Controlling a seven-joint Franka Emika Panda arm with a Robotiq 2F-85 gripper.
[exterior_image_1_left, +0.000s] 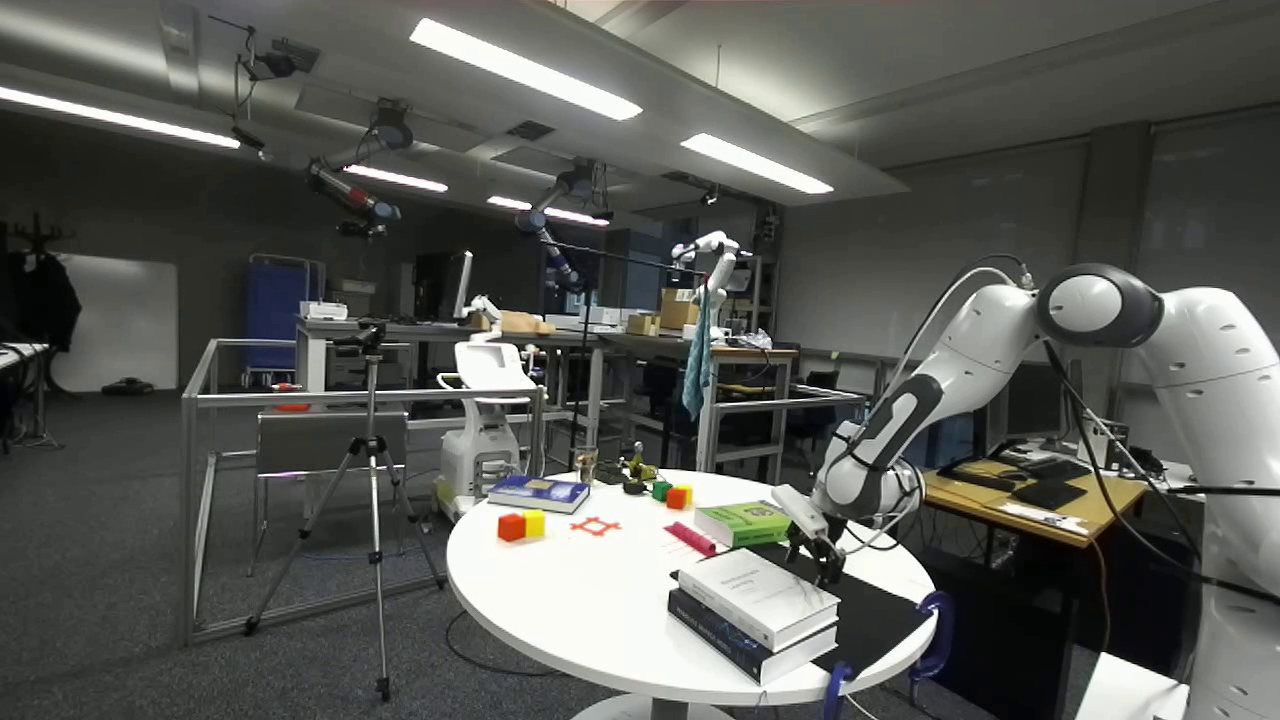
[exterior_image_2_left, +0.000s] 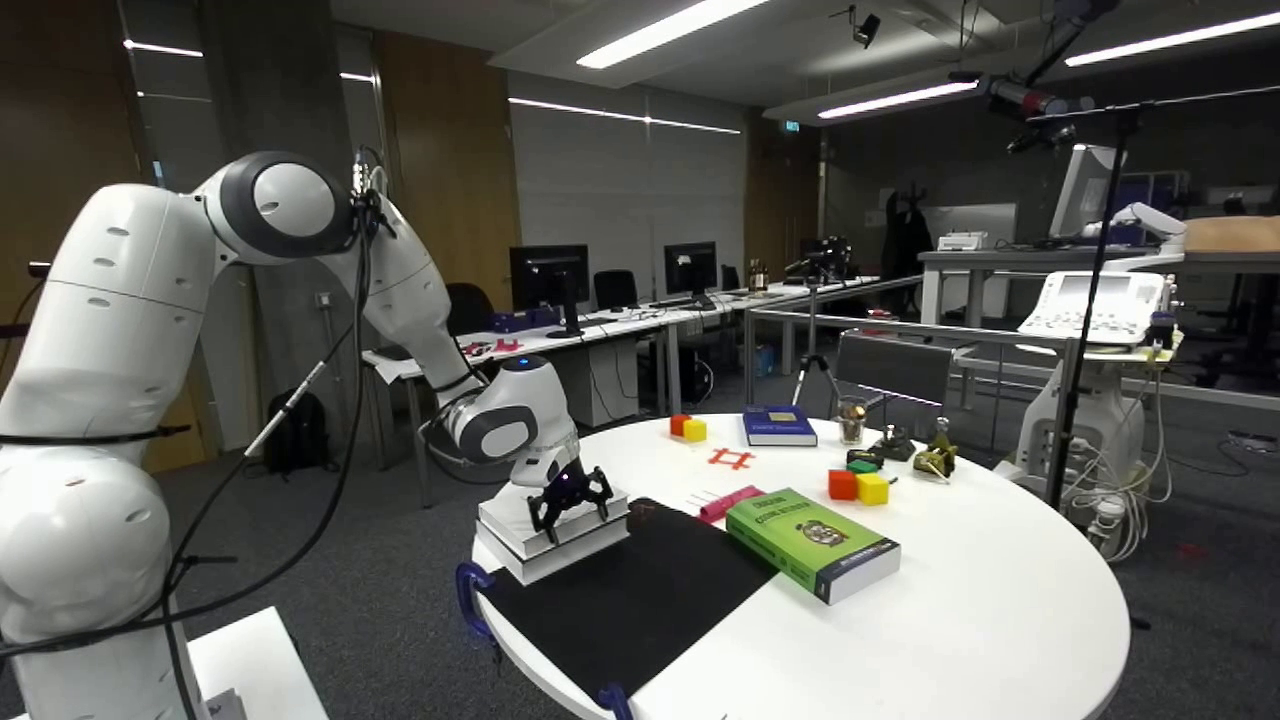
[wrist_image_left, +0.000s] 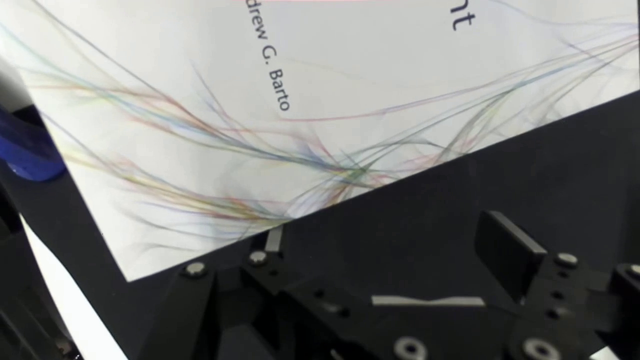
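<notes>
My gripper is open, its fingers wide apart with only black mat showing between them. In exterior view 1 the gripper (exterior_image_1_left: 821, 559) is just behind the far edge of a two-book stack. The white book (exterior_image_1_left: 761, 594) lies on top, and a dark-covered book (exterior_image_1_left: 732, 636) is under it. From the other side, the gripper (exterior_image_2_left: 573, 502) appears in front of the stack's side. The wrist view shows the white cover (wrist_image_left: 180, 138) with coloured strands, its edge running above the fingers. Whether a finger touches the books, I cannot tell.
A black mat (exterior_image_2_left: 648, 612) covers part of the round white table (exterior_image_2_left: 960, 588). Nearby lie a green book (exterior_image_2_left: 810, 540) and a pink roll (exterior_image_2_left: 728, 503). Farther off are a blue book (exterior_image_1_left: 539, 493), coloured cubes (exterior_image_1_left: 512, 527) and an orange frame (exterior_image_1_left: 595, 526). Blue clamps (exterior_image_1_left: 939, 632) grip the table edge.
</notes>
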